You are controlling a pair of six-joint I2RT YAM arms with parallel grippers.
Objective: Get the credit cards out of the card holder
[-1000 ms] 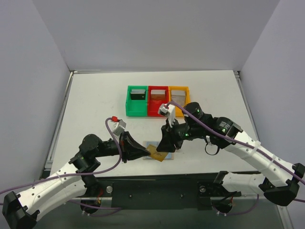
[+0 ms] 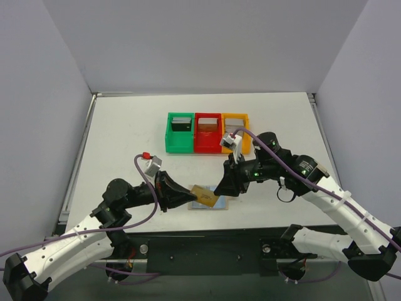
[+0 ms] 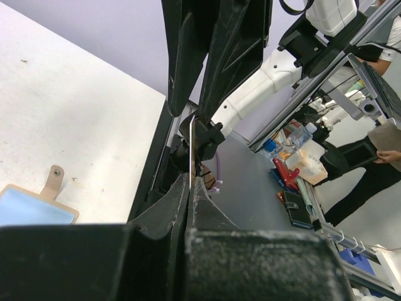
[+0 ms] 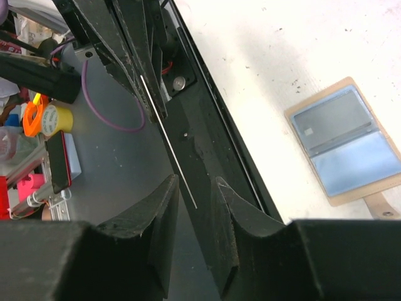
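A gold card (image 2: pixel 205 197) is held edge-on by my left gripper (image 2: pixel 191 195), shut on it; in the left wrist view it shows as a thin upright strip (image 3: pixel 192 150). Just right of the card, my right gripper stands part open; the card's far edge hangs a little beyond its fingertips in that view, not visibly gripped. The card holder (image 4: pixel 343 140), a tan-edged piece with pale blue pockets and a snap strap, lies on the table under the grippers, with something grey in its upper pocket.
Green (image 2: pixel 179 141), red (image 2: pixel 207 143) and orange (image 2: pixel 244 144) bins with blocks stand at the back middle. The table (image 2: pixel 125 132) is clear on the left and at the back right. Its front edge is just below the holder.
My right gripper has moved right, away from the card, uncovering more of it. The left gripper stays about where it was, with the card in it.
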